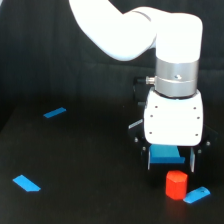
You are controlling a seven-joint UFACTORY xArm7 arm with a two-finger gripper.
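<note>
In the camera view my gripper [171,159] points down at the right, its dark fingers [192,159] spread wide apart. A blue block [166,154] shows between them under the white hand, which hides its upper part. The block's left side lies close to one finger, and a small dark gap shows at its right; whether either finger touches it I cannot tell. Just in front of the block stands a red hexagonal piece [176,185]. To its right lies a small blue piece [197,195], set at a slant.
Flat blue pieces lie apart on the dark table [90,160]: one at the far left [55,112], another at the near left [26,183]. The middle of the table is clear. A dark curtain closes off the back.
</note>
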